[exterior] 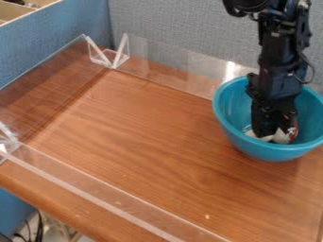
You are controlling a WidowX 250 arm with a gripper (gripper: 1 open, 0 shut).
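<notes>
A turquoise bowl [235, 117] sits at the right side of the wooden table. My black gripper [270, 130] reaches down from above into it, its tips low inside among a pale object [282, 137] with some red on it. The arm and the bowl hide much of that object. I cannot see clearly what, if anything, is between the fingers.
The wooden table [132, 151] is bare on the left and centre. Clear low walls with white corner brackets [109, 55] edge it. Blue and grey padded panels stand behind and at the left.
</notes>
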